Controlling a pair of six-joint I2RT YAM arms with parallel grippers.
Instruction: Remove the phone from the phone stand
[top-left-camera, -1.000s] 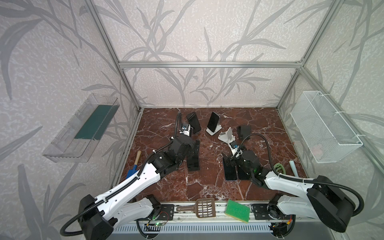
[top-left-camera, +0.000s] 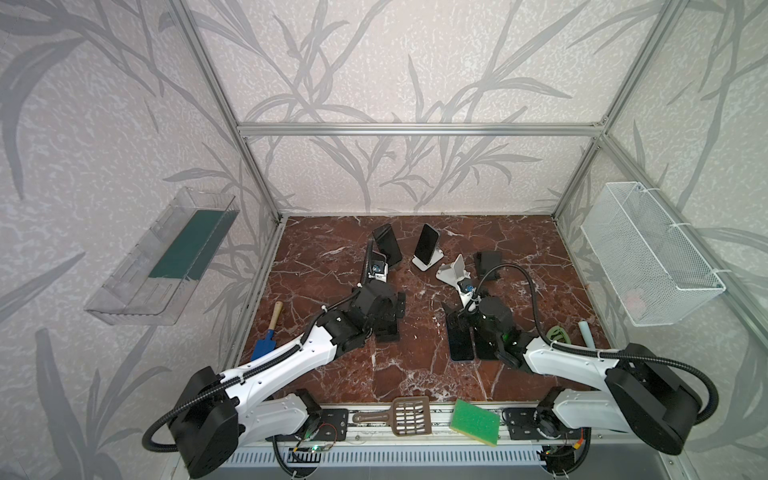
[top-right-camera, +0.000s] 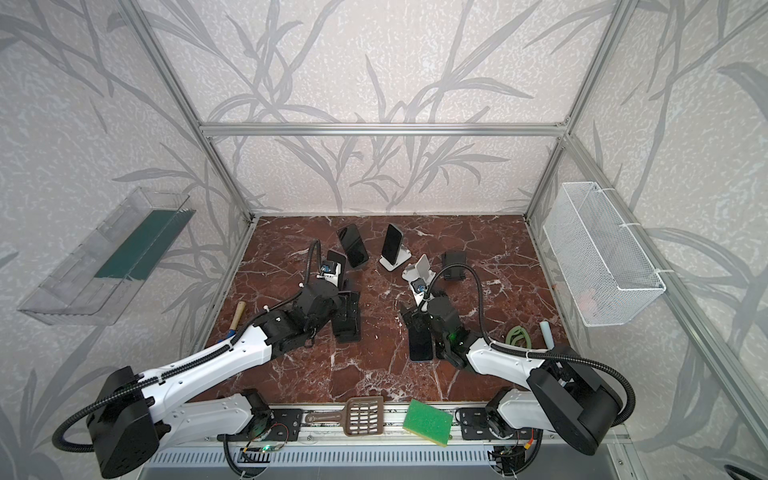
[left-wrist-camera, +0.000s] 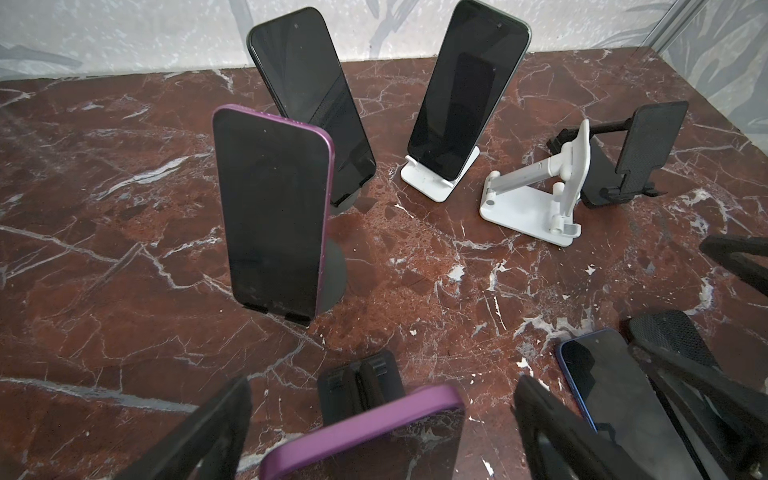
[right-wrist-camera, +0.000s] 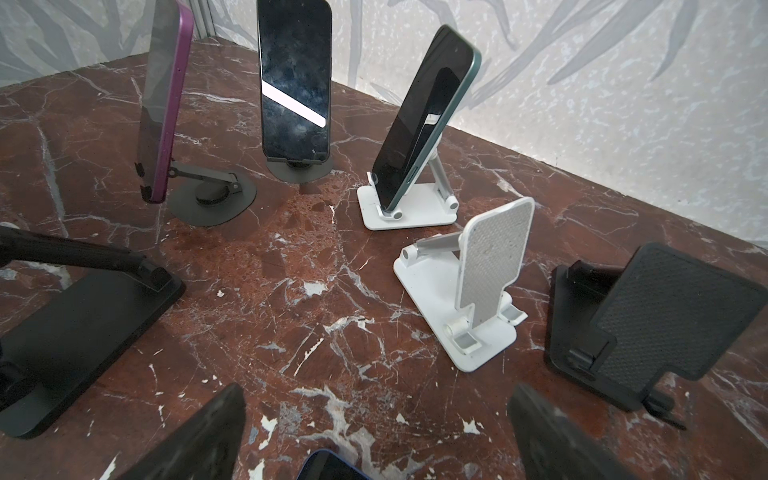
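Phones on stands fill the back of the table: a pink-edged phone (left-wrist-camera: 272, 208), a dark phone (left-wrist-camera: 312, 96) and a green-edged phone (left-wrist-camera: 460, 88) on a white stand (right-wrist-camera: 408, 214). In the left wrist view, another pink-edged phone (left-wrist-camera: 364, 440) sits between the fingers of my open left gripper, close below the camera; whether they touch it is unclear. My open right gripper is over the front right, facing the empty stands, with the top of a flat phone (right-wrist-camera: 328, 468) low between its blurred fingers.
An empty white stand (right-wrist-camera: 488, 272) and empty black stand (right-wrist-camera: 664, 320) stand right. Phones lie flat at front right (top-left-camera: 460, 340). A blue shovel (top-left-camera: 264, 345), brown scoop (top-left-camera: 412, 416) and green sponge (top-left-camera: 474, 421) lie near the edges; wire baskets hang on both walls.
My left arm has moved slightly right and its wrist has lowered a little. The right arm has shifted slightly toward the back over the last second. The objects in the top left view look unchanged.
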